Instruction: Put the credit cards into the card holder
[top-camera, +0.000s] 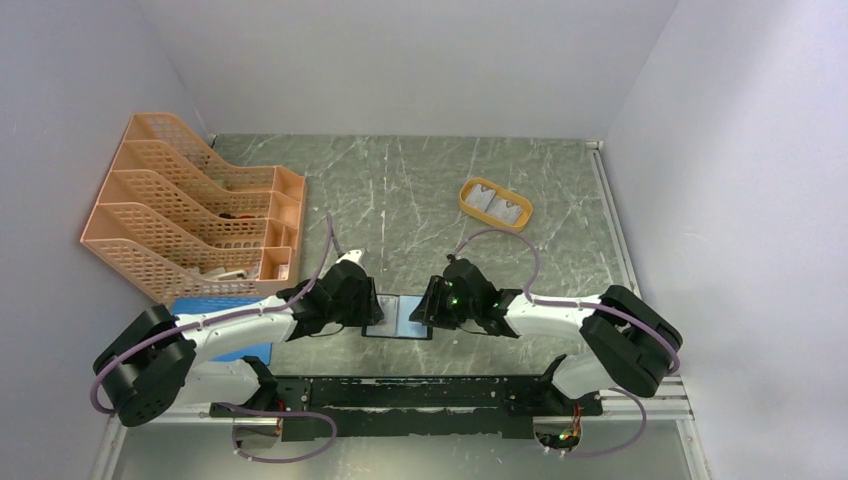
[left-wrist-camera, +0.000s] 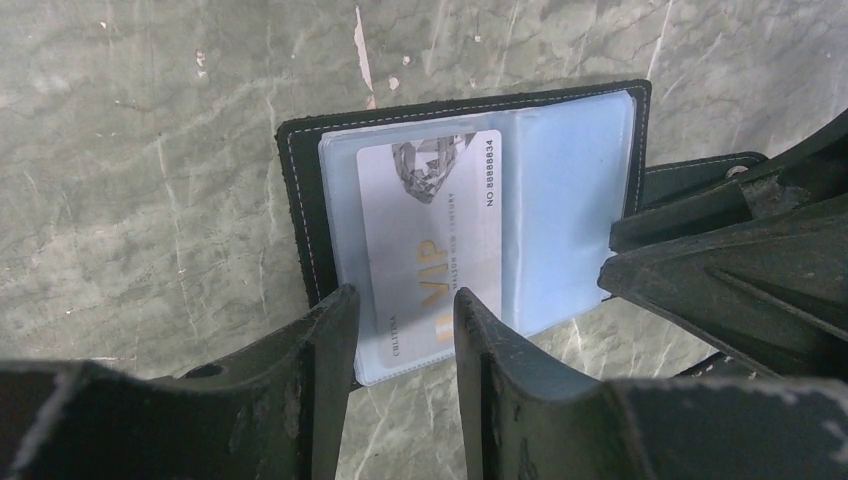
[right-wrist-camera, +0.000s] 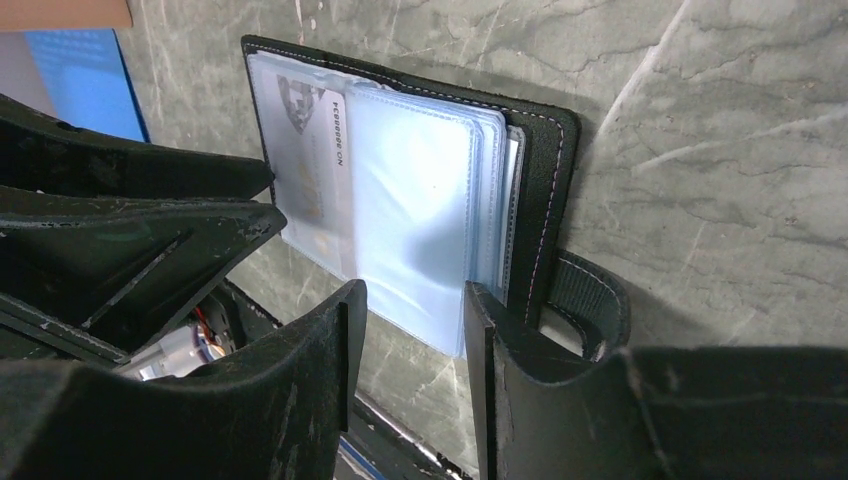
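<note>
The black card holder (top-camera: 398, 337) lies unfolded near the table's front, between both arms. A silver VIP card (left-wrist-camera: 430, 240) sits in its left clear sleeve; the right sleeve (right-wrist-camera: 410, 190) looks empty. Over the holder's left side hangs my left gripper, its fingers apart with nothing held between them. My right gripper is at the opposite side, also open, its right finger close to the edges of the stacked sleeves; whether it touches them I cannot tell. Two more silver cards (top-camera: 506, 211) lie in a yellow tray (top-camera: 468, 207) at the back right.
A large orange rack (top-camera: 290, 185) with compartments fills the left side, with a blue sheet (top-camera: 258, 353) in front of it. The middle and right of the marble table (top-camera: 400, 190) are clear except for the yellow tray and the card holder.
</note>
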